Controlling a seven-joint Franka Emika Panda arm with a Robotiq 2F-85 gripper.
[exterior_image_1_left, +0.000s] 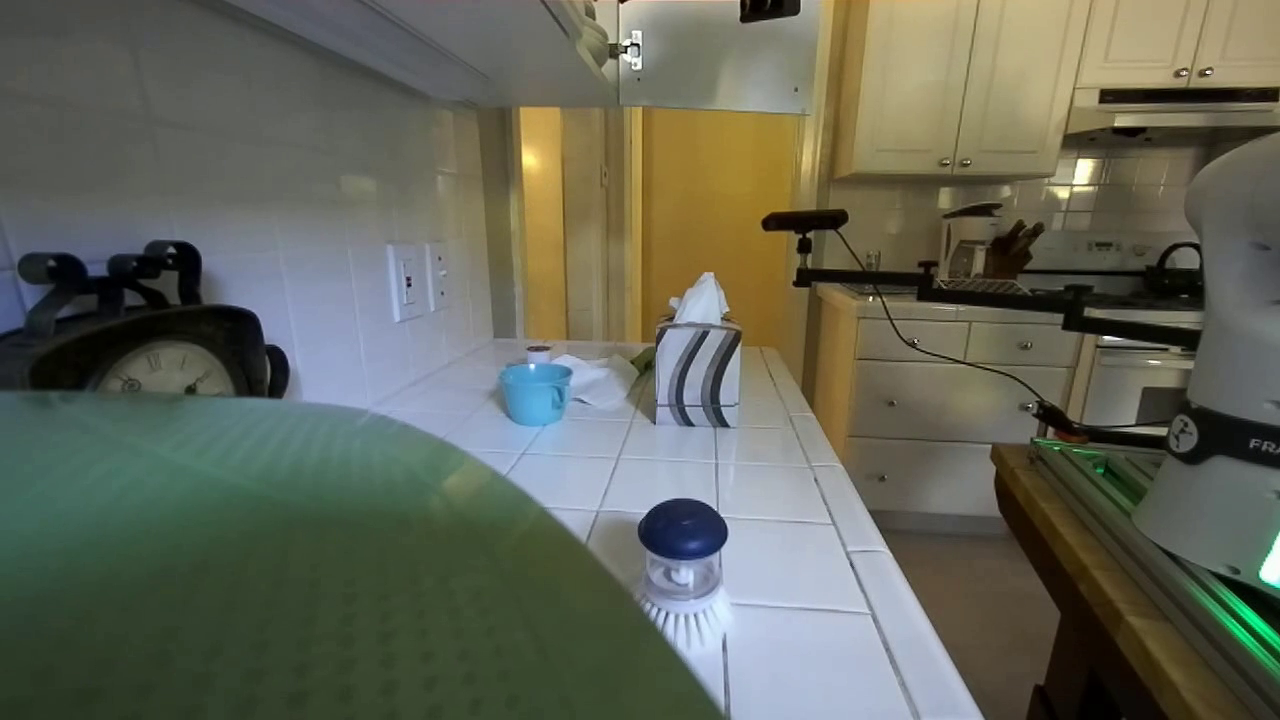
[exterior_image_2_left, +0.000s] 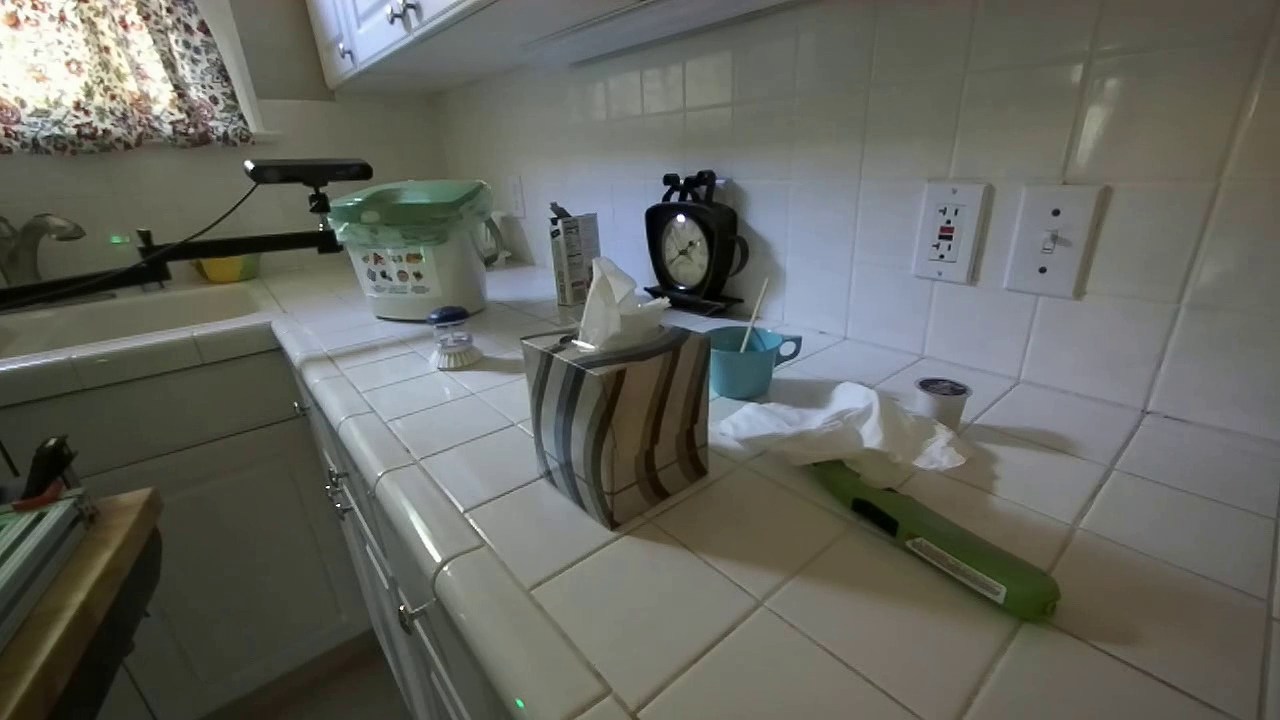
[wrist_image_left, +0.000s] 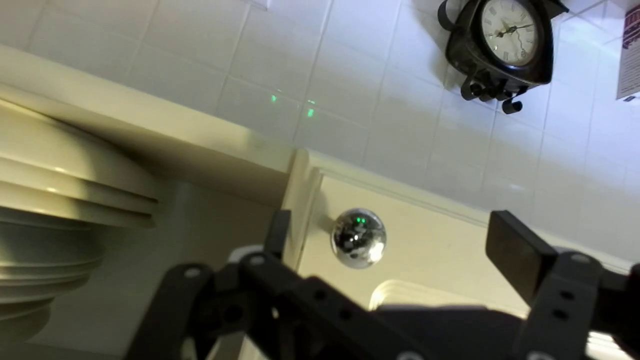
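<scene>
My gripper stands open in the wrist view, its dark fingers (wrist_image_left: 520, 255) wide apart. A round, shiny knob (wrist_image_left: 358, 238) on a cream cabinet door (wrist_image_left: 414, 225) shows between the fingers, nearer the left one. Whether either finger touches the knob or the door cannot be told. To the left, the open cabinet (wrist_image_left: 198, 210) holds stacked pale bowls (wrist_image_left: 66, 165). An open cabinet door (exterior_image_1_left: 720, 60) hangs over the counter in exterior view 1. The gripper is not clearly visible in the exterior views.
The tiled counter carries a tissue box (exterior_image_2_left: 618, 420), a blue cup (exterior_image_2_left: 740, 364), a dish brush (exterior_image_2_left: 452, 340), a black clock (exterior_image_2_left: 692, 250), a lidded bin (exterior_image_2_left: 414, 264) and a green lighter-like tool (exterior_image_2_left: 936, 546). Front tiles (exterior_image_1_left: 798, 576) are clear beside the brush.
</scene>
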